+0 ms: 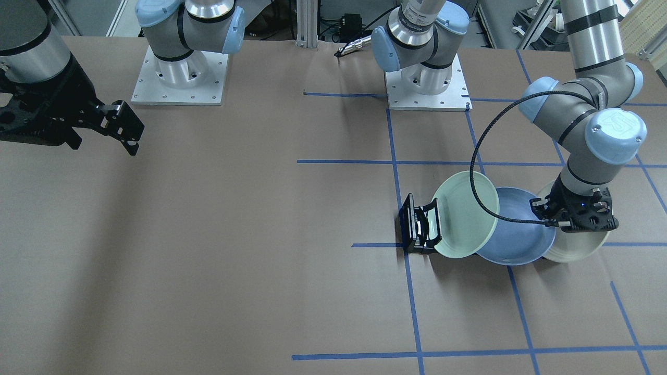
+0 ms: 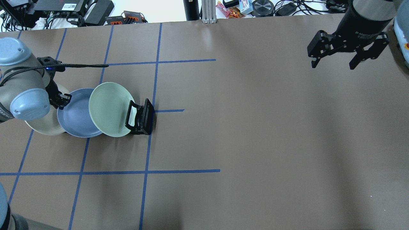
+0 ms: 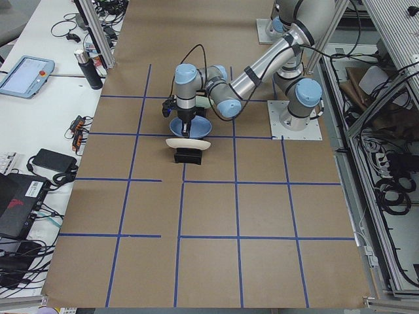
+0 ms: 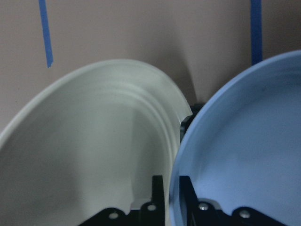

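Note:
A black rack [image 1: 419, 228] holds three tilted plates in a row: pale green [image 1: 462, 219], blue [image 1: 513, 240] and cream [image 1: 572, 250]. My gripper is down at the blue plate's rim beside the cream plate; in the left wrist view one dark finger [image 4: 157, 197] is over the cream plate and the other [image 4: 186, 197] lies against the blue rim, which runs between them. Whether the fingers grip the rim is unclear. In the top view my gripper is largely hidden by the arm.
Another arm's black end [image 2: 349, 46] hangs at the opposite side of the table. Further arm bases [image 1: 181, 87] stand at the back. The bare table [image 1: 219, 250] beside the rack is clear, with blue tape lines around the plates.

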